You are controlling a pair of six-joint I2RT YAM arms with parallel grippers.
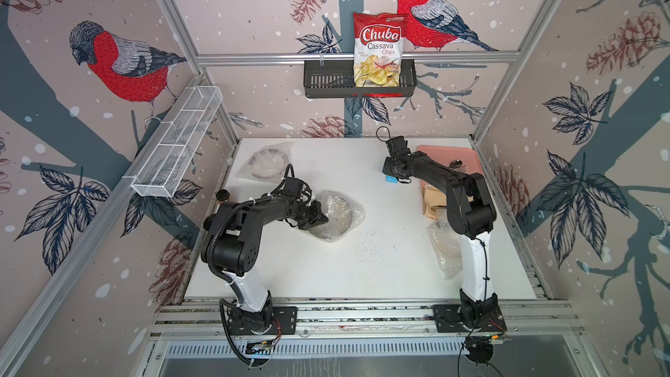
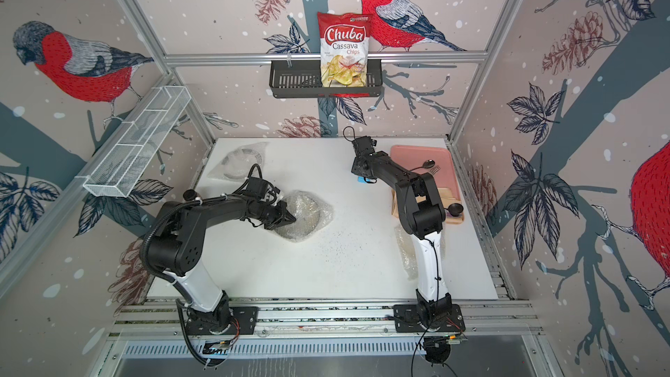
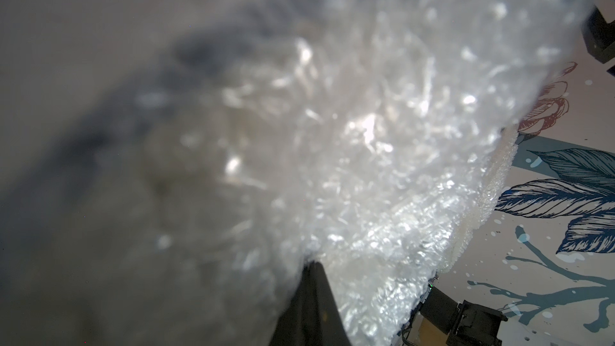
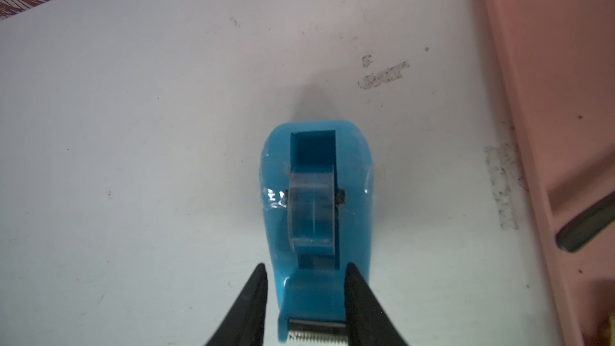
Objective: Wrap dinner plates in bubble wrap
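Observation:
A plate in bubble wrap [image 1: 336, 216] lies mid-left on the table. My left gripper [image 2: 284, 220] is shut at its left edge; in the left wrist view its dark fingers [image 3: 312, 307] press against crinkled bubble wrap [image 3: 378, 173]. Whether a fold of film is pinched between them is hidden. Below my right gripper sits a blue tape dispenser [image 4: 352, 173] holding a clear roll. The right fingers stand open above it, on either side of its serrated cutter end, with nothing gripped. A second wrapped plate [image 1: 268, 163] rests at the far left.
A pink tray [image 2: 446, 167] with a spoon and fork stands at the back right, a wooden board [image 2: 453, 218] before it. Loose bubble wrap [image 1: 444, 248] lies under the right arm. The table's front middle is clear.

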